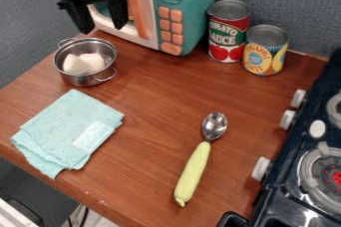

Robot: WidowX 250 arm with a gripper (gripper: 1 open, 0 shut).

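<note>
My black gripper point(96, 8) is at the top left, in front of the white door of the teal toy microwave point(189, 12), beside its orange handle point(136, 12), above a steel pot point(70, 75) holding white round items. Its fingers point down; whether they are open or shut is unclear. A tomato sauce can point(228, 38) and a smaller yellow-label can point(264, 58) stand right of the microwave.
A folded light-blue cloth point(67, 131) lies front left. A spoon point(214, 125) with a yellow corn-like handle lies centre front. A black stove point(300, 191) fills the right side. The table's middle point(167, 97) is clear.
</note>
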